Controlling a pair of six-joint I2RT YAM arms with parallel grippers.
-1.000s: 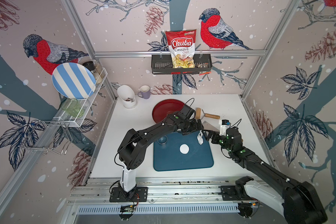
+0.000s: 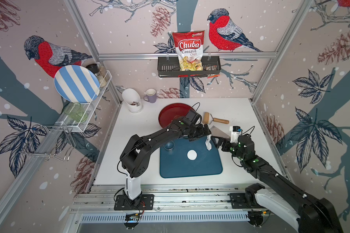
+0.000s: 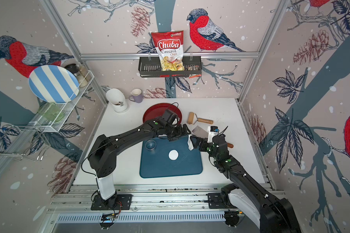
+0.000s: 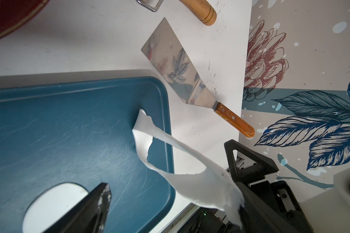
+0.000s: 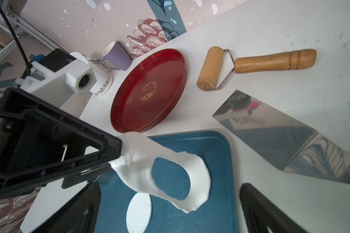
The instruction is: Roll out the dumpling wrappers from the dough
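A round white wrapper (image 2: pixel 191 155) lies flat on the blue tray (image 2: pixel 190 170). Above the tray's far right corner, a thin dough scrap (image 4: pixel 186 186) with a large hole dangles, stuck to one finger of my open left gripper (image 2: pixel 204 132); nothing is clamped between those fingers. Facing it from the right is my right gripper (image 2: pixel 216 141), open and empty, its fingers (image 5: pixel 260 209) apart from the scrap in the right wrist view. Behind the tray rests the wooden roller (image 5: pixel 212 68). On the tray's left side stands a clear glass (image 2: pixel 168 145), partly hidden in the right wrist view.
Right of the tray lies a metal spatula (image 4: pixel 173 64) with a wooden handle. A red round dish (image 5: pixel 155 85) sits behind the tray, partly under the left arm in the top views. A purple mug (image 2: pixel 150 96) and white holder (image 2: pixel 132 101) stand at the back left. The front of the tray is clear.
My right gripper has shifted slightly toward the right and the front. The left arm and the hanging scrap look almost unmoved.
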